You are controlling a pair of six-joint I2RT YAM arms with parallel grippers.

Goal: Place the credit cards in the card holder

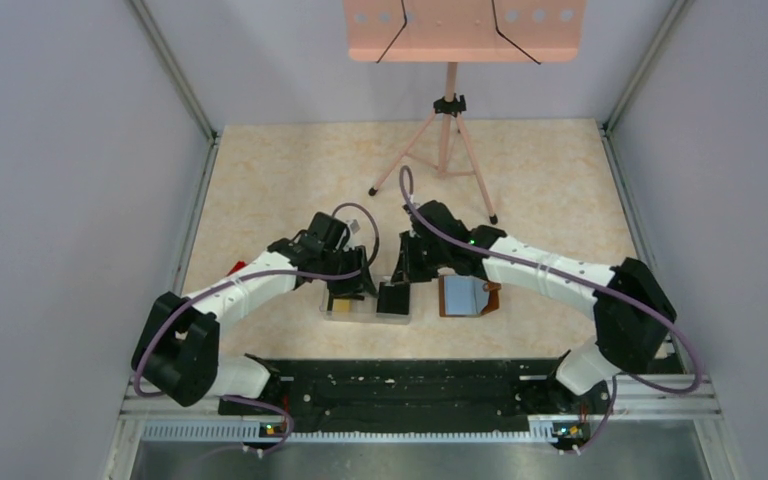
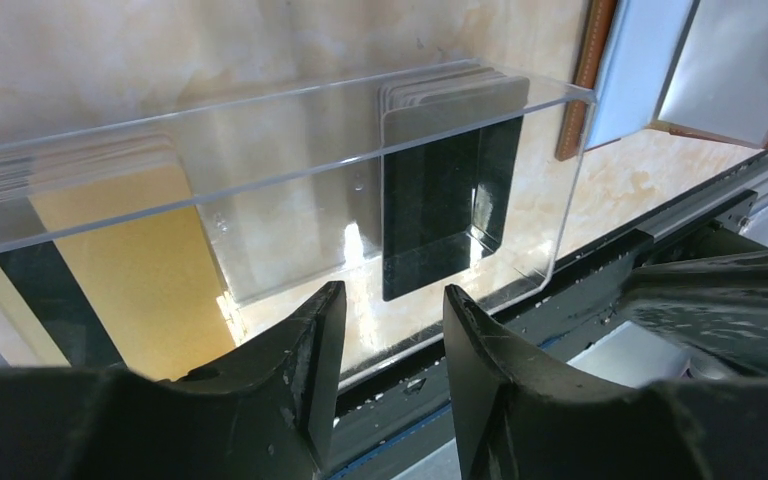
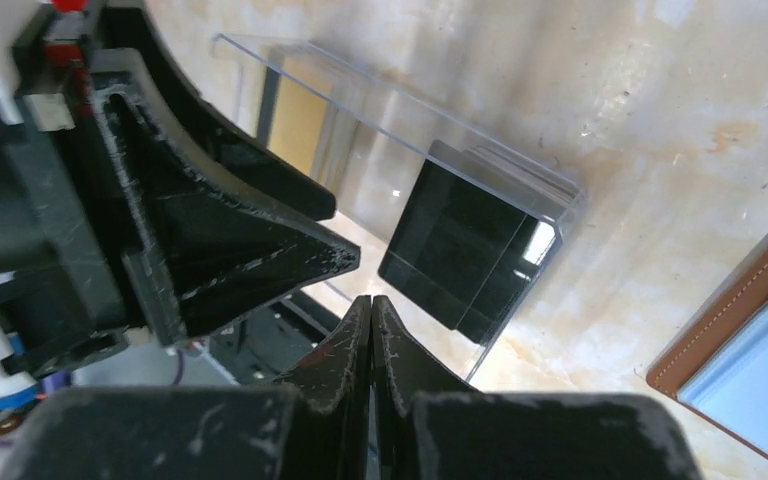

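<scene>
Black cards (image 2: pixel 450 205) lean in a stack at the right end of a clear plastic box. At the box's left end stand yellow cards (image 2: pixel 145 270) with a dark one beside them. The brown card holder (image 1: pixel 468 296) lies spread out on the table to the right, its pale blue inside showing. My left gripper is open above the box, with no card between its fingers. Close by on its right, my right gripper is shut above the black stack, and nothing shows between its fingertips.
The clear box (image 1: pixel 360 318) sits near the table's front edge. A pink stand (image 1: pixel 448 140) rises at the back, its legs on the table. A small red object (image 1: pixel 237 267) lies partly behind the left arm. Both grippers are close together over the box.
</scene>
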